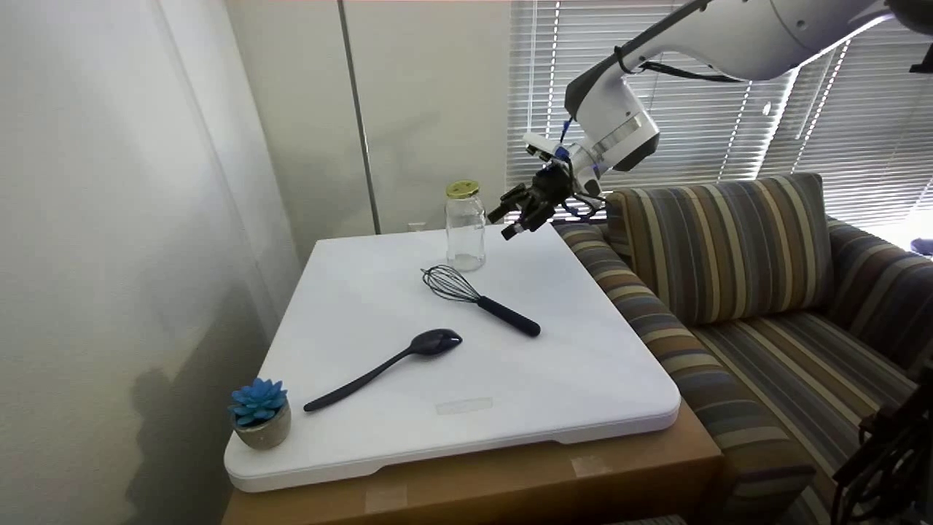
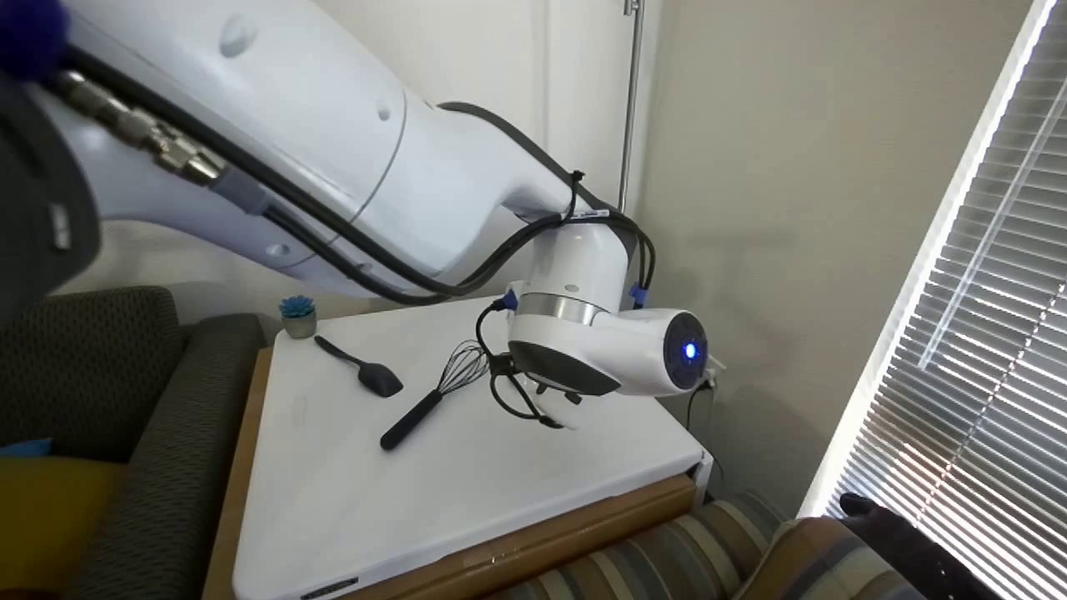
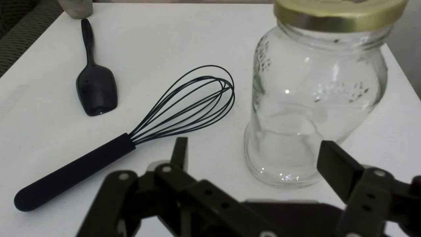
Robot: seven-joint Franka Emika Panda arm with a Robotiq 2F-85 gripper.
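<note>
Upright on the far part of the table is a clear glass jar [image 1: 465, 232] with a gold lid [image 1: 463, 189]. My gripper [image 1: 499, 224] hangs to the right of the jar in exterior view 1, tilted down and apart from it. In the wrist view the gripper is open, its fingers [image 3: 340, 166] wide apart with nothing held between them. The jar [image 3: 292, 130] stands beyond the fingertips there, toward the right finger. A black whisk [image 3: 79, 170] lies flat to its left. In exterior view 2 the arm hides the jar and most of the gripper.
A dark spatula-like spoon [image 1: 376, 372] lies nearer the table's front. A blue succulent in a pot [image 1: 264, 424] sits at the front left corner. Walls border the left and back; a striped armchair [image 1: 726, 254] stands on the right. The table's front right is clear.
</note>
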